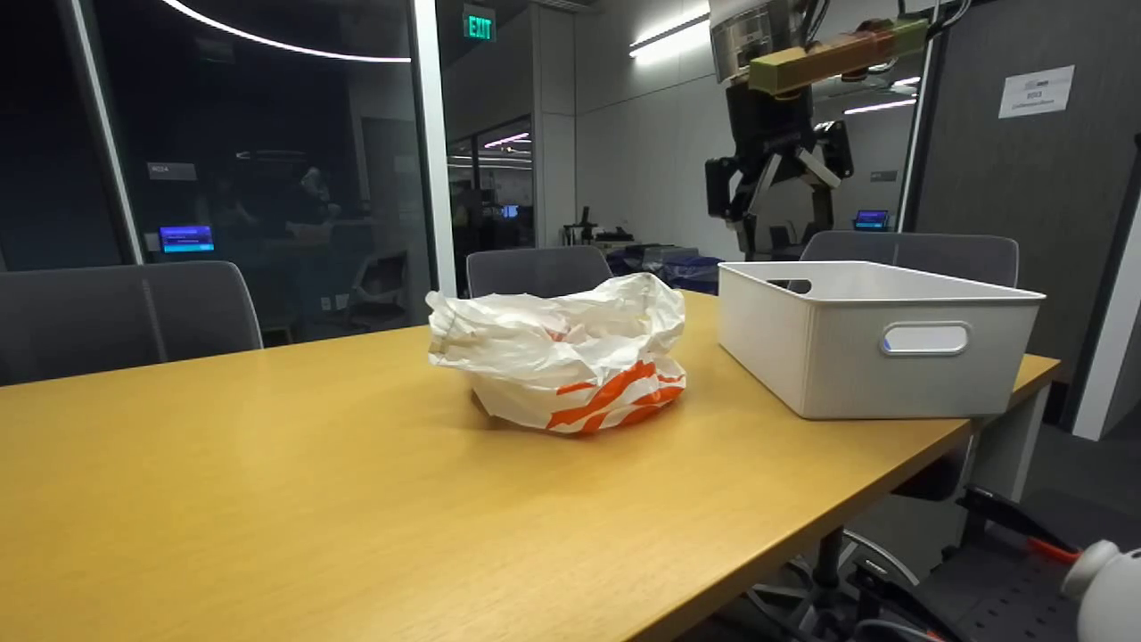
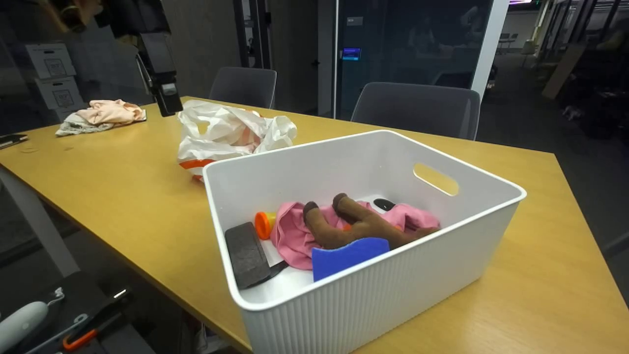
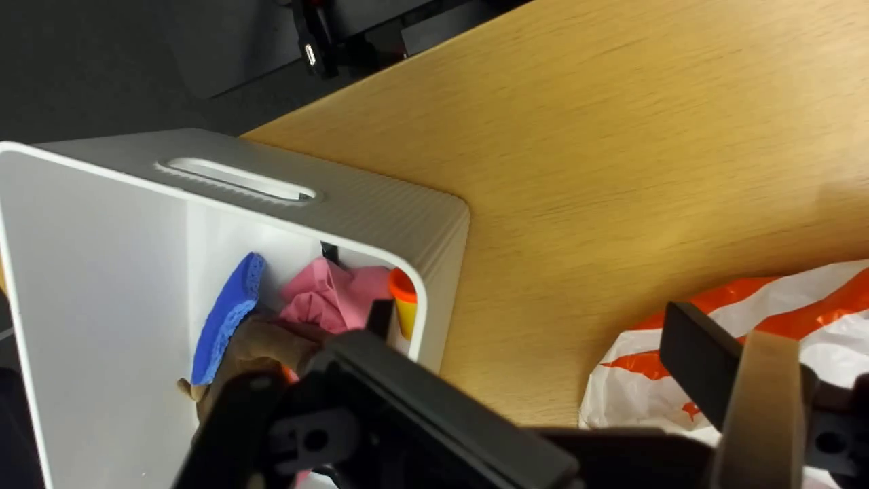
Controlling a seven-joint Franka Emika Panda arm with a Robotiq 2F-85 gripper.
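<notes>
My gripper (image 1: 783,223) hangs in the air above the gap between the white bin (image 1: 917,374) and the bag, its fingers wide apart with nothing between them. From the wrist view, one finger (image 3: 379,318) overlaps the bin's edge and the other finger (image 3: 696,358) overlaps the crumpled plastic bag. That white bag (image 1: 556,353) with orange stripes rests on the table, left of the bin in exterior view 1. Inside the bin lie a pink cloth (image 2: 292,236), a brown plush thing (image 2: 354,227), a blue piece (image 2: 348,256), a dark grey block (image 2: 246,253) and a yellow, orange-lidded tub (image 2: 265,224).
A folded peach cloth (image 2: 112,112) sits at the far end of the table (image 2: 141,171) in exterior view 2. The bin stands close to the table's edge. Bare tabletop spreads left of the bag in exterior view 1.
</notes>
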